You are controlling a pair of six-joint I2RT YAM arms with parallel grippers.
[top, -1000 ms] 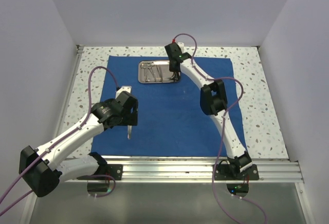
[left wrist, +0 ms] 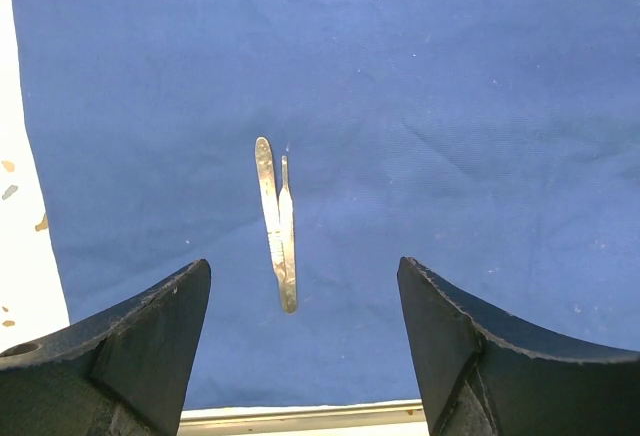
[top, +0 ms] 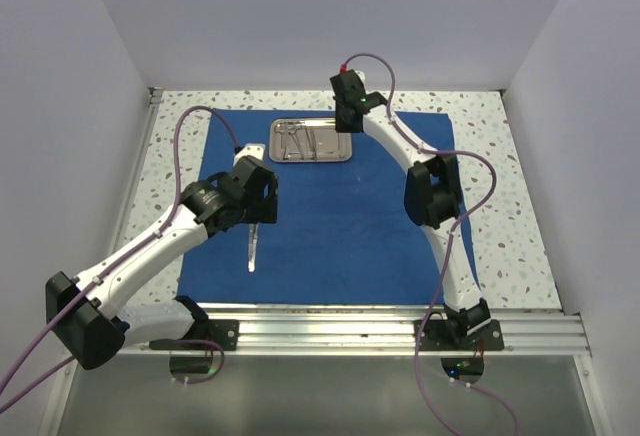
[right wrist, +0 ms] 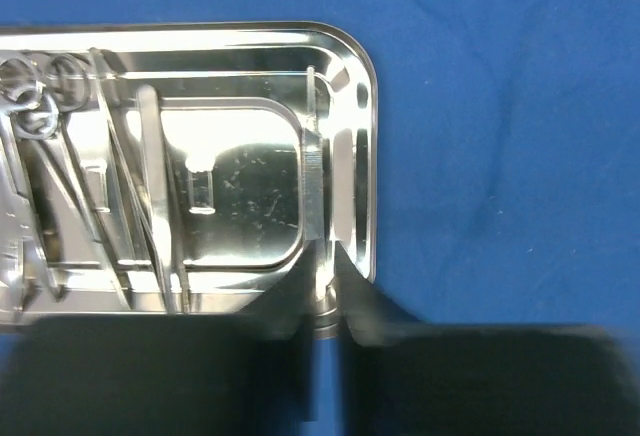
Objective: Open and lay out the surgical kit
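Note:
The steel tray point(right wrist: 430, 156) is not the cloth; it holds scissors, forceps and slim tools at the back of the blue cloth. My right gripper is over the tray's right end, at a slim tool point(right wrist: 312, 186); its fingertips are close together and blurred, so a grip cannot be told. Two slim metal instruments point(left wrist: 270, 206) lie side by side on the cloth at the left, beneath my left gripper, which stands open with nothing between its fingers.
The blue cloth point(top: 340, 236) covers most of the speckled table point(top: 510, 216), with its centre and front clear.
The left gripper has lifted toward the back and slightly right. The right gripper has risen and shifted slightly right over the tray.

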